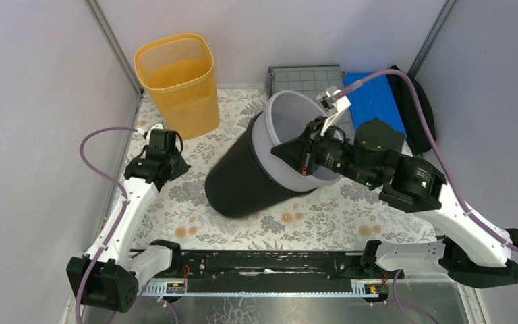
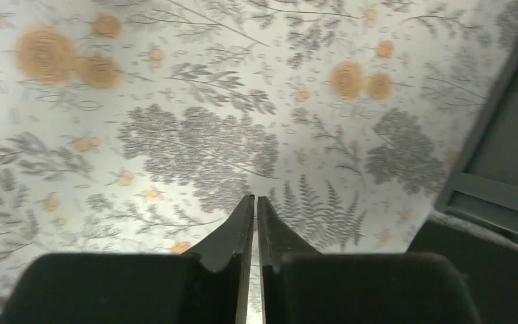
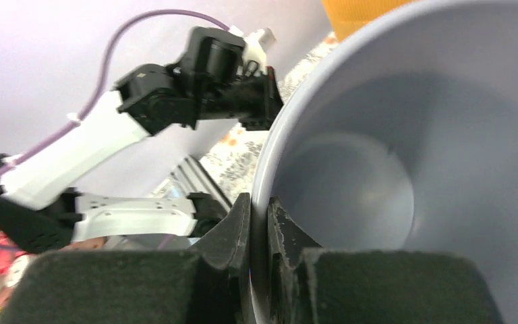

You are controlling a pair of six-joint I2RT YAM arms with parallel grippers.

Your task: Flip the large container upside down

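The large container point(image 1: 249, 179) is black outside with a pale grey inside. It hangs tilted over the table in the top view, its mouth facing up and right and its base low to the left. My right gripper point(image 1: 276, 150) is shut on its pale rim point(image 3: 264, 182), one finger on either side of the wall; the empty interior point(image 3: 351, 182) shows beside it. My left gripper stands apart, left of the container, shut with nothing visible between its fingers. A dark ridged surface at the right of the left wrist view appears to be the container.
An orange-yellow bin point(image 1: 182, 101) stands at the back left. Behind the container lie a grey grid tray point(image 1: 310, 77), a blue tray point(image 1: 381, 108) and a black cloth-like item point(image 1: 421, 125). Patterned cloth point(image 1: 351, 223) is clear along the front.
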